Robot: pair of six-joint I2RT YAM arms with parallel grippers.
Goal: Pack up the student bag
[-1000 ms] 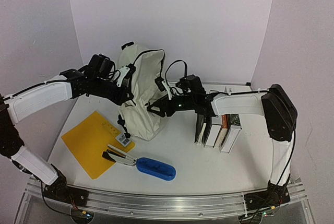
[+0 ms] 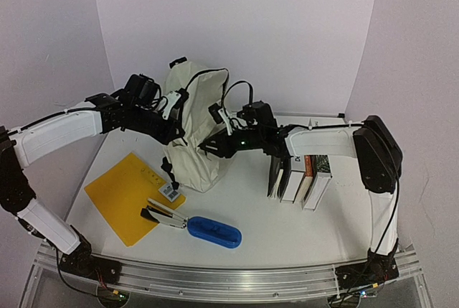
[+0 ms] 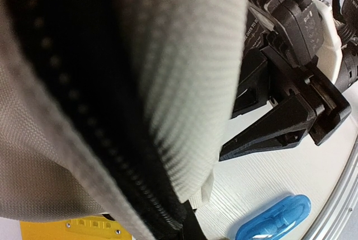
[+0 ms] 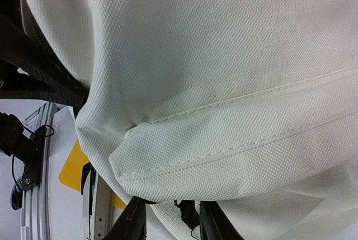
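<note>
The cream student bag (image 2: 199,168) stands upright at the table's middle, its black-zipped opening facing the right arm. At the bag's left edge is my left gripper (image 2: 181,139). In the right wrist view a finger (image 4: 47,64) of it reaches to the fabric, but the tips are partly hidden, and its grip does not show. The bag's zip (image 3: 106,133) fills much of the left wrist view. My right gripper (image 2: 203,148) is in front of the bag's right side. Its fingers (image 4: 130,223) stand apart at the bottom of the right wrist view, with bag cloth beyond the gap.
A yellow folder (image 2: 118,204) lies front left, with a ruler and a small label on it. A blue case (image 2: 214,232) sits front centre beside a stapler-like tool (image 2: 166,213). Several books (image 2: 301,182) stand upright beneath the right arm. The front right table is clear.
The right arm has shifted slightly left, and its gripper sits a touch nearer the bag. The bag's upper part leans a little further right. The left arm has barely moved.
</note>
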